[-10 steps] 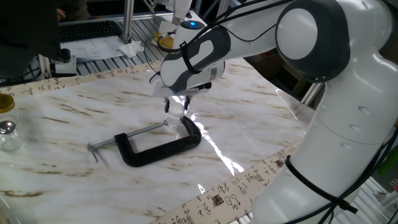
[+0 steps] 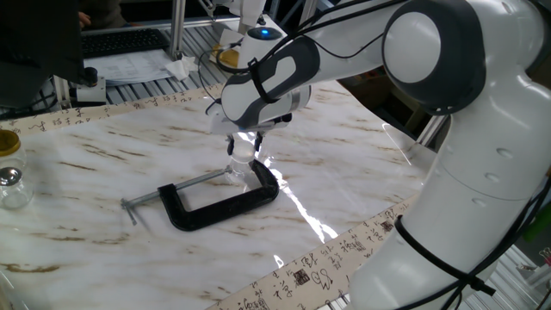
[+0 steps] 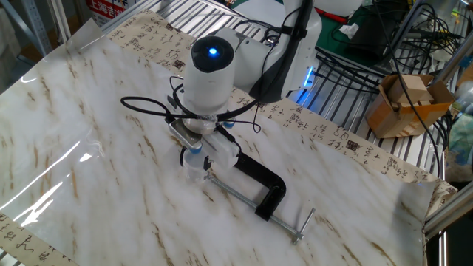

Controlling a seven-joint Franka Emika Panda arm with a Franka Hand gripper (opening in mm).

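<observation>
A black C-clamp [image 2: 225, 209] with a metal screw rod lies on the marble-patterned table; in exterior view 2 the clamp [image 3: 259, 174] extends to the right of the gripper. A clear, see-through object [image 2: 244, 176], perhaps a jar or bottle, stands at the clamp's opening, between the frame's end and the screw tip. My gripper [image 2: 245, 145] points down right above it, its dark fingers on either side of the object's upper part. In exterior view 2 the clear object [image 3: 195, 168] is partly covered by the gripper [image 3: 196, 145]. Whether the fingers press on it cannot be made out.
A clear jar with a yellow lid [image 2: 10, 168] stands at the left edge of exterior view 1. Beyond the table a cardboard box [image 3: 406, 103] sits on the slatted rack. Much of the marble sheet [image 3: 81, 140] is bare. A loop of black cable [image 3: 144, 100] hangs beside the wrist.
</observation>
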